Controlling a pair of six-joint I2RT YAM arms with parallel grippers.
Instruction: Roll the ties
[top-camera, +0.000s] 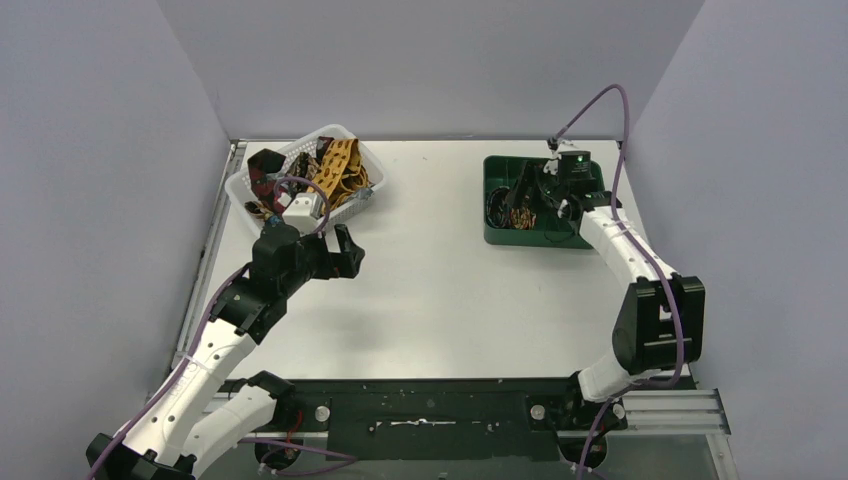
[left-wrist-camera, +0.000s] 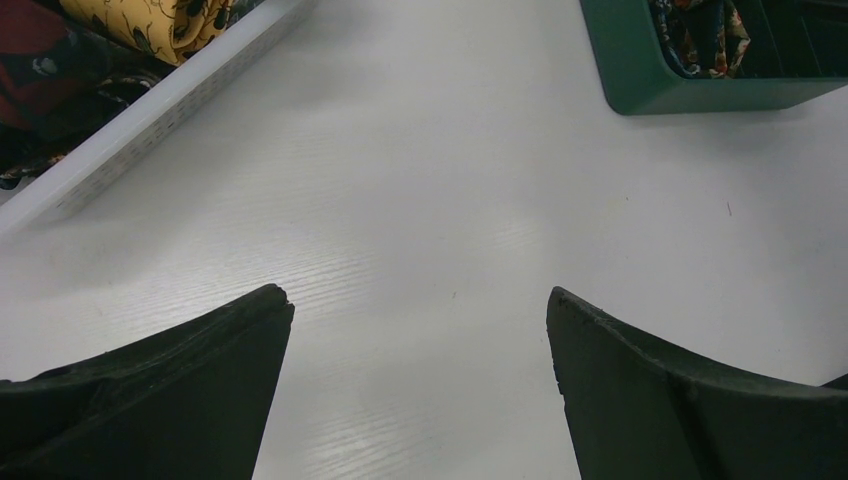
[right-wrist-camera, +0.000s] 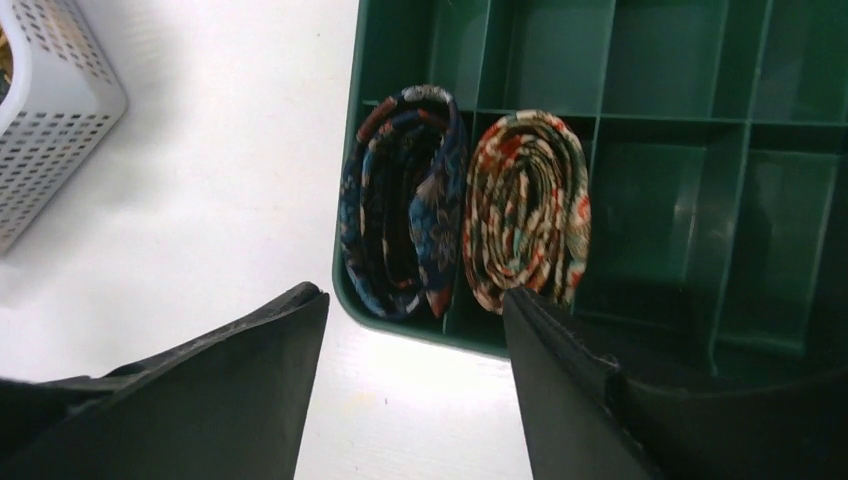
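Ties lie loose in a white basket (top-camera: 231, 191) at the back left: yellow (top-camera: 338, 170), dark red and patterned ones. At the back right stands a green compartment box (top-camera: 540, 240) with a rolled blue floral tie (right-wrist-camera: 435, 230) and a rolled orange-cream patterned tie (right-wrist-camera: 525, 200) in adjacent compartments. My left gripper is open and empty over the table just in front of the basket. My right gripper hangs over the box's near-left part, its fingers apart, with nothing seen between them.
The white table (top-camera: 430, 300) is clear in the middle and front. Walls stand at the back and both sides. The other compartments in view in the right wrist view are empty.
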